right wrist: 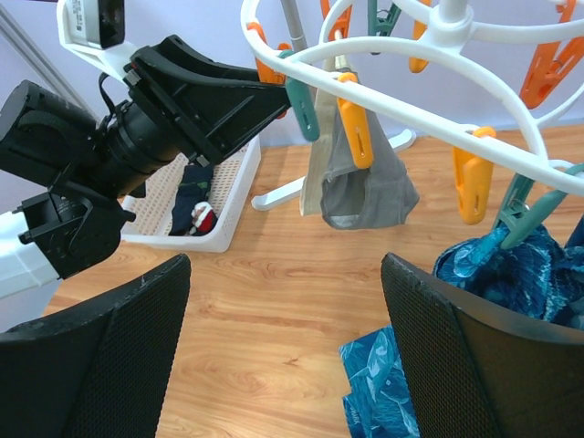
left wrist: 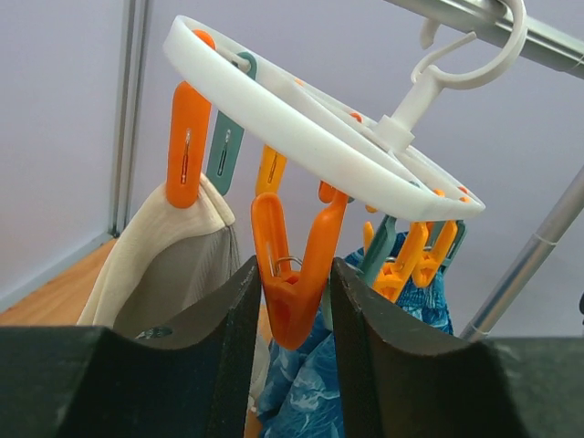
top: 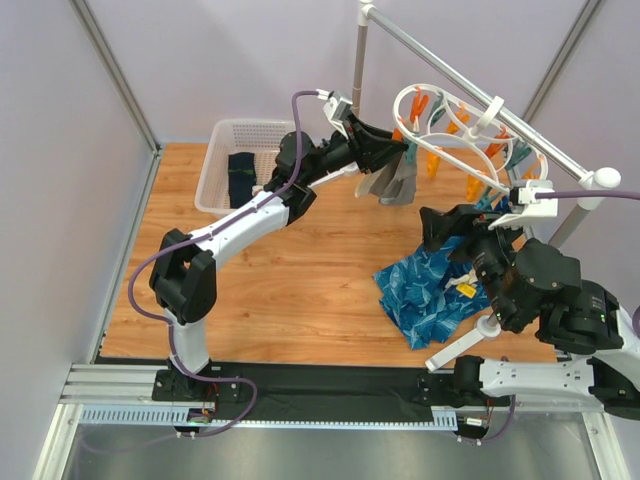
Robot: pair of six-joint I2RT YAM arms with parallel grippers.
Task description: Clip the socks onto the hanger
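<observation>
My left gripper has its fingertips at an orange clip on the white hanger; whether they press on it is unclear. A grey-beige sock hangs beside it from clips, also below the hanger in the right wrist view. Blue patterned fabric hangs at the hanger's near clips, with more spread below. My right gripper stands open beneath the hanger's near side, nothing visible between its fingers.
A white basket with dark socks sits at the back left. A metal rail and posts carry the hanger. The middle-left tabletop is clear.
</observation>
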